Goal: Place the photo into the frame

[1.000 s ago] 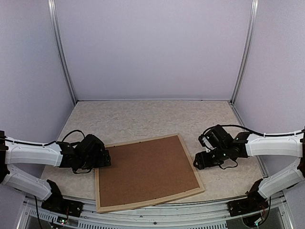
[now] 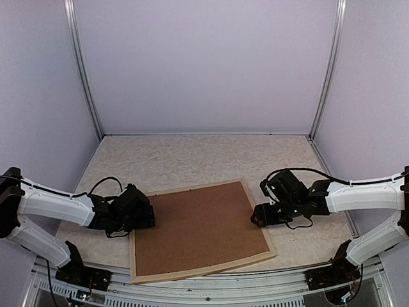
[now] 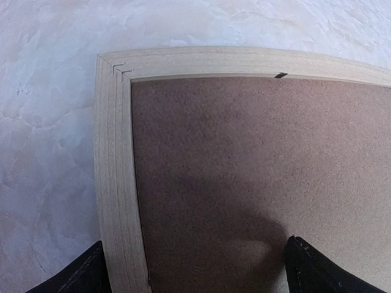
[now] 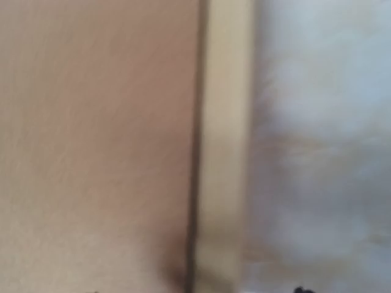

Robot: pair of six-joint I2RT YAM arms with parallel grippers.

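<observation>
A pale wooden frame [image 2: 192,275] with a brown backing board [image 2: 201,224] lies on the table, slightly turned. No separate photo can be made out. My left gripper is open at the frame's left side, its fingers [image 3: 311,268] apart, one outside the rail and one over the board. Across the frame, my right gripper [image 2: 254,216] is at the right rail [image 4: 225,134]. Only dark tips [image 4: 302,290] show at the bottom of the right wrist view, wide apart with the rail between them; that view is blurred.
Behind the frame the marbled tabletop [image 2: 204,157] is bare up to the back wall. The frame's front edge reaches over the metal rail [image 2: 211,291] at the table's front. A small dark clip [image 3: 281,75] sits on the far inner edge.
My right gripper moved left. The frame shifted slightly right. My left gripper has crept rightward.
</observation>
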